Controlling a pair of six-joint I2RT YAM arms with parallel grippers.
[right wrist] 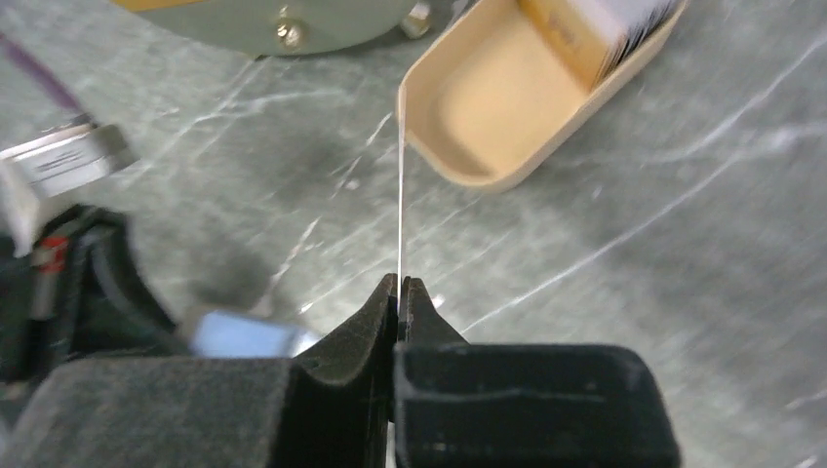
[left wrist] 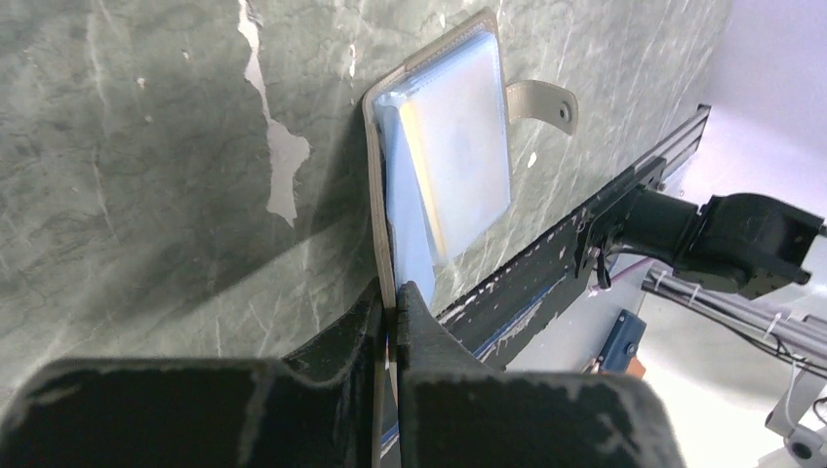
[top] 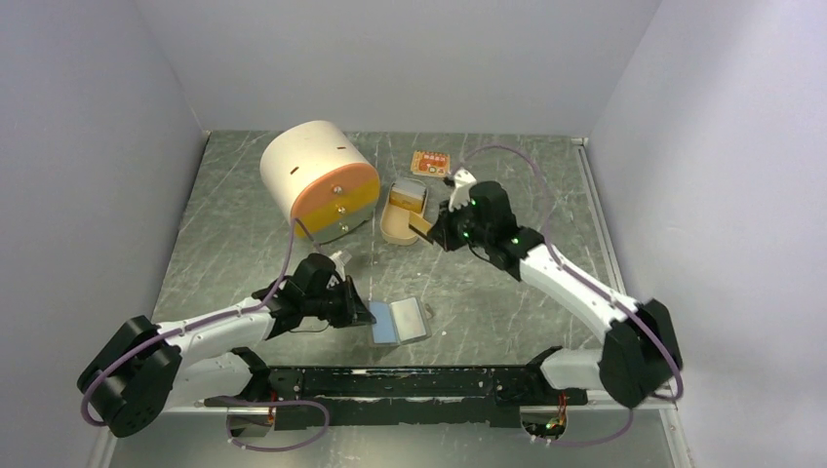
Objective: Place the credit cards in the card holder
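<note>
The card holder (top: 410, 319) lies open on the table at the front middle, with blue and clear sleeves. In the left wrist view it (left wrist: 451, 136) stands with its edge between the fingertips of my left gripper, which is open only slightly if at all; its grip is unclear. My right gripper is shut on a thin card (right wrist: 400, 205), seen edge-on in the right wrist view and yellowish in the top view (top: 420, 225). Below it is a beige tray (right wrist: 497, 88) with a stack of cards (right wrist: 575, 34) at one end.
A rounded cabinet (top: 302, 171) with coloured drawers stands at the back left, and a small orange box (top: 430, 163) at the back. The table (top: 517, 312) is clear at the right front and between the tray and holder.
</note>
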